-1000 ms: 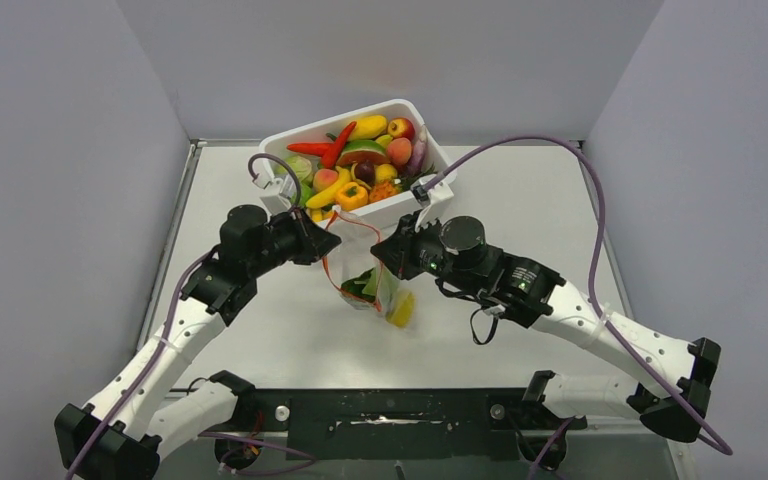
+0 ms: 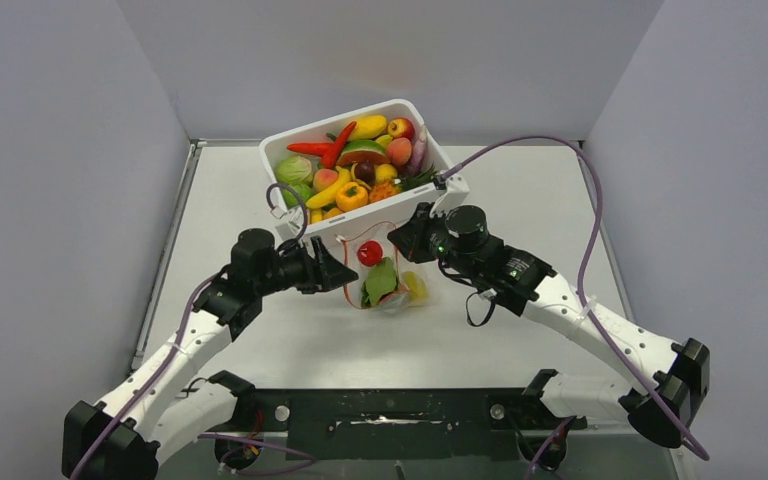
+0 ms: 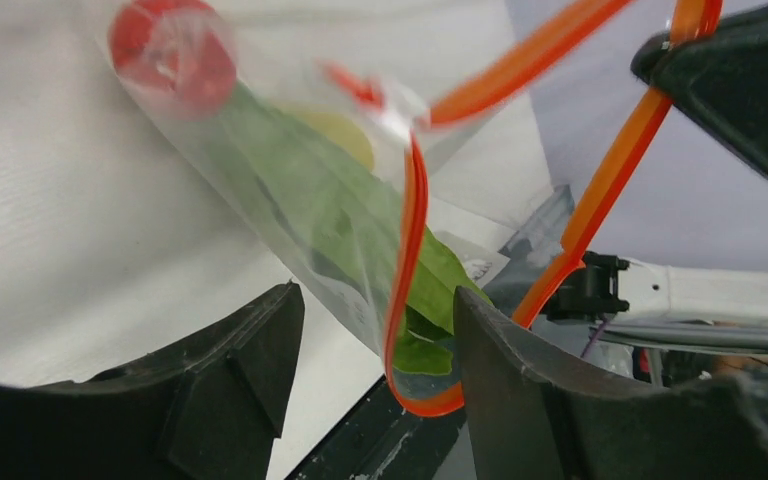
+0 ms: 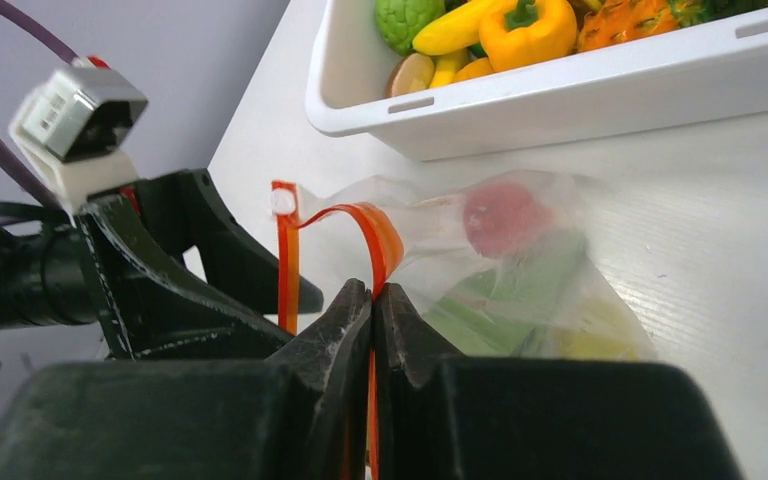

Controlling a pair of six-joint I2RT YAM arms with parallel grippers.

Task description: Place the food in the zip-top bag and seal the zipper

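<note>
A clear zip top bag (image 2: 390, 302) with an orange-edged mouth hangs or stands between my grippers. Through its film show a red round food (image 2: 370, 253), a green leafy-looking food (image 2: 381, 282) and a yellow food (image 2: 415, 288). My right gripper is shut on the bag's orange rim (image 4: 380, 235), which runs down between its fingers. Beside the bag's left edge my left gripper is open. In the left wrist view the lower bend of the orange rim (image 3: 430, 404) appears between its spread fingers, not clamped.
Just behind the bag stands a white bin (image 2: 368, 212) filled with several fruits and vegetables. Bare white table (image 2: 380, 355) lies in front of the bag and to the right (image 2: 535, 200).
My left gripper has opened and moved right and toward the front, off the bag's upper left rim. The right gripper shifted slightly right with the rim. The red food has come into view.
</note>
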